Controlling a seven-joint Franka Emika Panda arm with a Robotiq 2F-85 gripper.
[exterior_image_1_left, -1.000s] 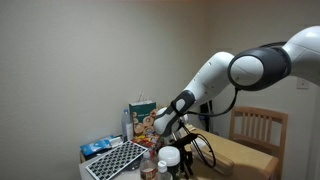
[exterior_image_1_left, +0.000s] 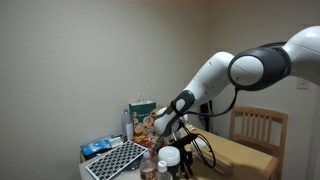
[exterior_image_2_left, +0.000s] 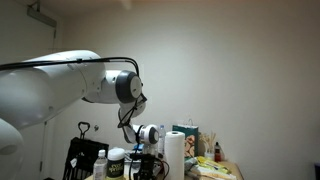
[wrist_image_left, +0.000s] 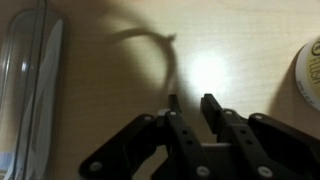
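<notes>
In the wrist view my gripper points down over a bare wooden tabletop (wrist_image_left: 110, 75). Its two dark fingertips stand apart, and nothing shows between them. A curved shadow falls on the wood ahead. To the left lies a clear plastic tray (wrist_image_left: 40, 75), its contents hard to make out. At the right edge is part of a round, pale-topped container (wrist_image_left: 313, 75). From outside, the arm (exterior_image_1_left: 205, 82) reaches down to the table, with the fingertips too small and cluttered to make out.
A white paper roll (exterior_image_2_left: 175, 155) stands beside the arm's lower end. Bottles (exterior_image_1_left: 148, 168), a dark grid rack (exterior_image_1_left: 117, 159), a blue package (exterior_image_1_left: 97, 147) and a printed bag (exterior_image_1_left: 144, 112) crowd the table's left part. Behind stands a wooden chair (exterior_image_1_left: 257, 113).
</notes>
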